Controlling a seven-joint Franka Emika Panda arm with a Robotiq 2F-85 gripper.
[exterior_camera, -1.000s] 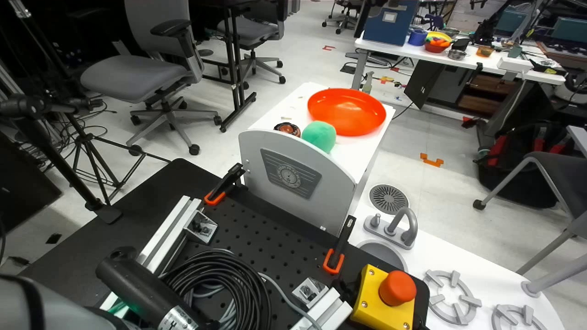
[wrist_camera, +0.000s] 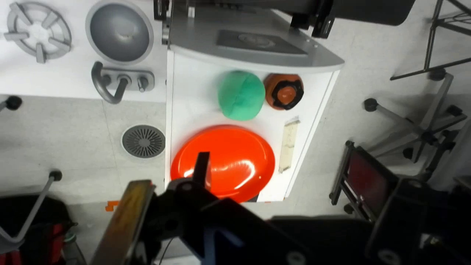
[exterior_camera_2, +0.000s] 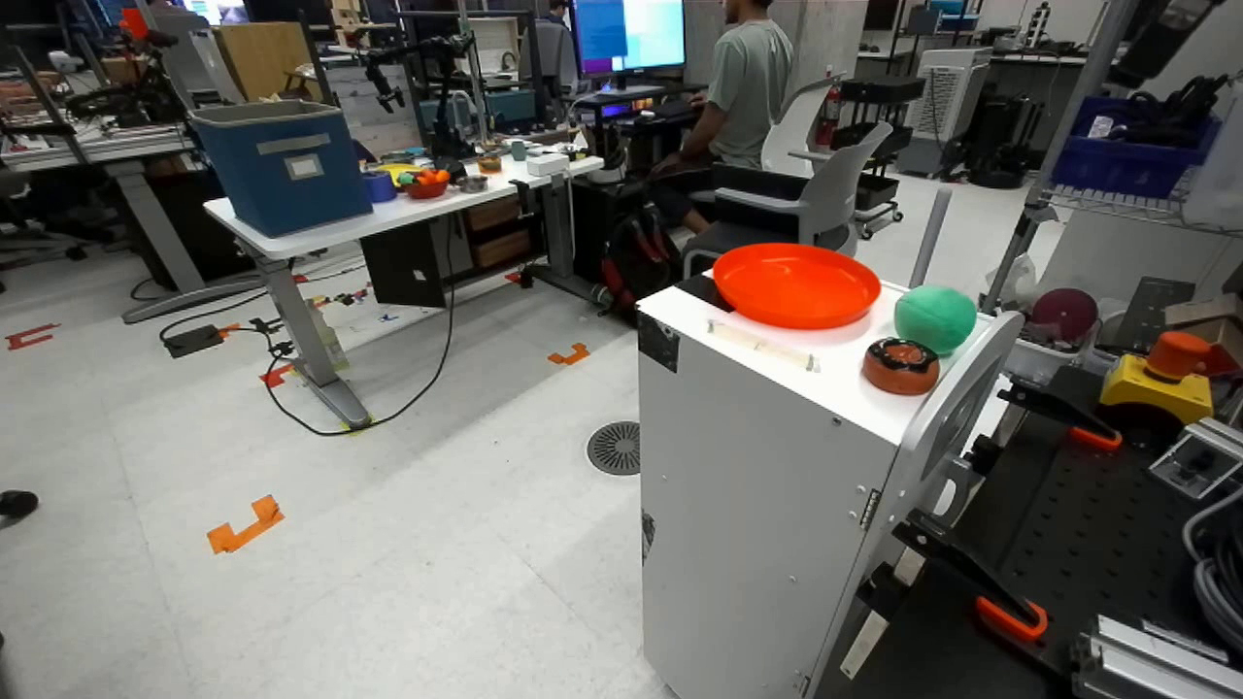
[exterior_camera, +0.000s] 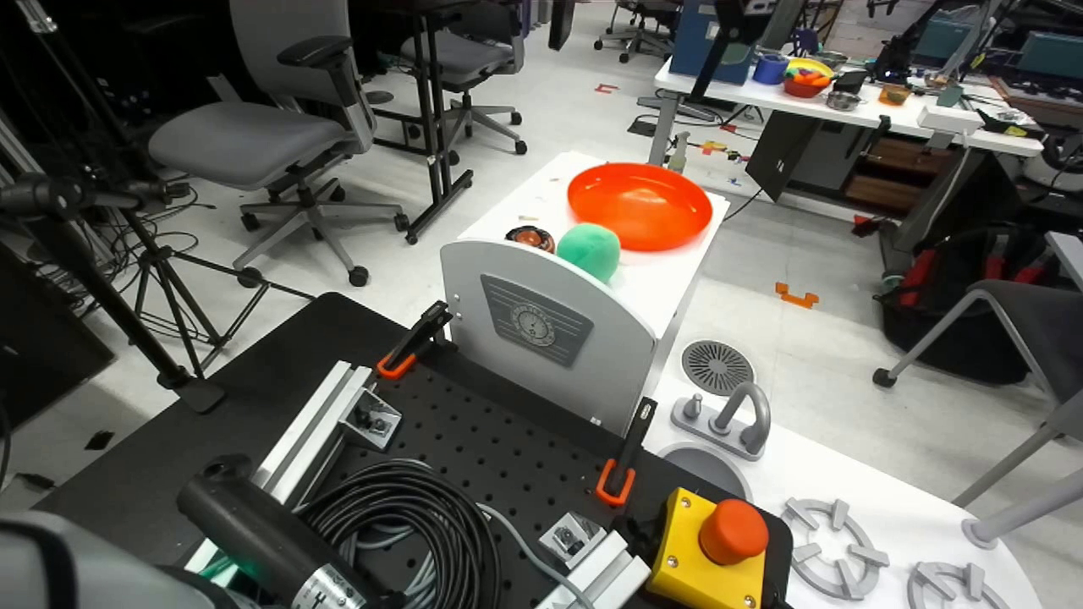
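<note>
A glossy orange-red plate (wrist_camera: 238,161) lies on the white cabinet top (exterior_camera: 650,284). Beside it, near the grey backboard (exterior_camera: 548,335), sits a green rounded soft object (wrist_camera: 241,95). An orange-brown round item with a black pattern (wrist_camera: 284,92) is right beside the green one in the wrist view. My gripper is open, and nothing shows between its fingers. It appears above the cabinet, with one dark fingertip overlapping the plate in the wrist view. Dark parts of the arm show at the top of exterior view 1.
A tape strip (wrist_camera: 289,145) lies on the cabinet top by the plate. Beyond the backboard are a black perforated table with clamps (exterior_camera: 406,340), coiled cables (exterior_camera: 406,518) and a yellow-and-red stop button (exterior_camera: 711,548). A toy sink (wrist_camera: 119,31) adjoins the cabinet.
At the top of exterior view 1, the dark arm parts have shifted and reach into view at different places, one now in front of the blue bin. The plate and both small objects have not moved.
</note>
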